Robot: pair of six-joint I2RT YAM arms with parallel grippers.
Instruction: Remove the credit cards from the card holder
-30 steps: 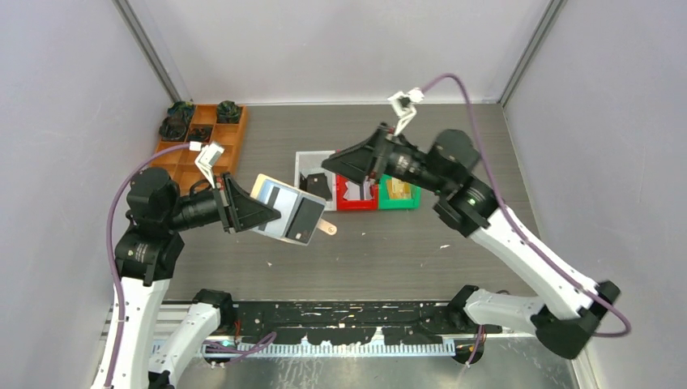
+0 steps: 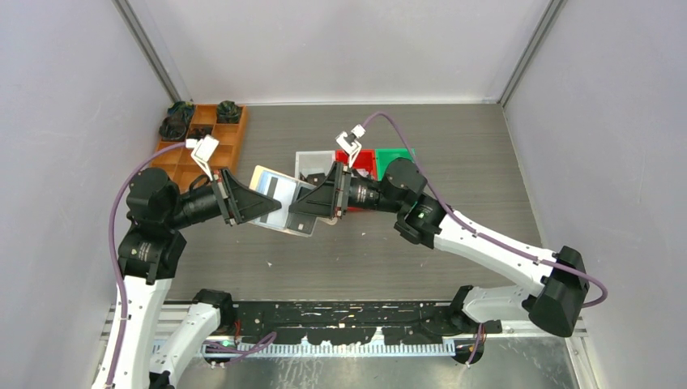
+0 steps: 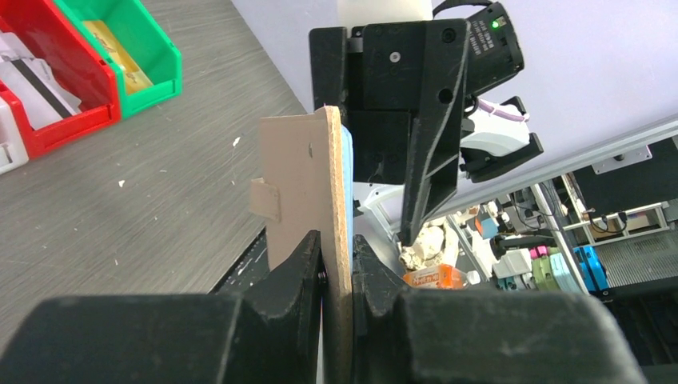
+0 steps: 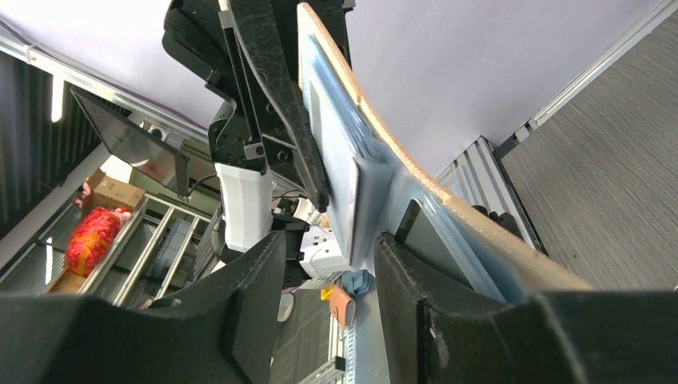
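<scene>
The tan card holder (image 2: 261, 182) is spread open, its clear sleeves holding a card (image 2: 281, 194) with a dark stripe and a darker card (image 2: 301, 224). My left gripper is shut on the holder, pinching its thin body edge-on in the left wrist view. From the right, my right gripper (image 2: 292, 207) reaches over the holder. In the right wrist view its fingers (image 4: 260, 296) stand apart, and the edge of a clear sleeve with a pale card (image 4: 340, 176) comes down between them. A dark card (image 4: 428, 240) shows beside the right-hand finger.
Behind the arms lie a white bin (image 2: 314, 159), a red bin (image 2: 356, 154) and a green bin (image 2: 392, 154), side by side. An orange divided tray (image 2: 229, 142) stands at the back left. Much of the floor in front is clear.
From the upper right, my right gripper has come down and left to the holder. Since about a second ago the holder has shifted slightly. The left arm has hardly moved.
</scene>
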